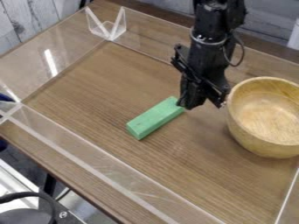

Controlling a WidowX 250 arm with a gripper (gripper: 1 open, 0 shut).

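Observation:
A flat green bar [156,119] lies diagonally on the wooden table. Over its upper right end hangs the black gripper [190,94] at the foot of the arm, close to the bar; whether it touches it is hard to tell. The gripper appears shut, and its fingers are dark and small in the view, with nothing visible held between them.
A large tan bowl [267,122] sits at the right, close beside the gripper. A clear plastic piece [107,26] stands at the back left. The table's left and front areas are mostly bare. Black hardware [24,208] lies beyond the lower left edge.

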